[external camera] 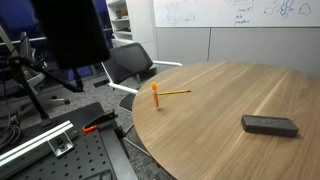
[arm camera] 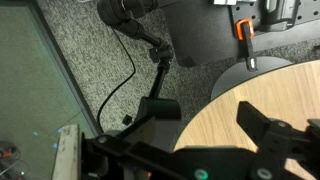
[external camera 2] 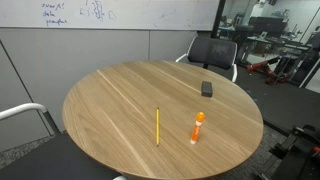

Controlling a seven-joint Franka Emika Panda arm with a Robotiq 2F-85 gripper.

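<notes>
My gripper shows at the bottom of the wrist view, its dark fingers [arm camera: 258, 118] spread wide with empty space between them. It is over the table's edge and the floor, away from the objects. On the round wooden table [external camera 2: 105, 110], an orange-and-white marker or small bottle [external camera 2: 197, 129] stands upright near the rim. A yellow pencil [external camera 2: 157, 127] lies nearby, apart from it. Farther off rests a dark block [external camera: 269, 125], perhaps an eraser. None of these three shows in the wrist view.
A blurred dark part of the arm [external camera: 65, 35] fills the upper left of exterior view 1. An orange-handled tool [arm camera: 245, 32] lies on the dark base beside the table. Office chairs [external camera: 130, 65] stand around the rim. Most of the tabletop is bare.
</notes>
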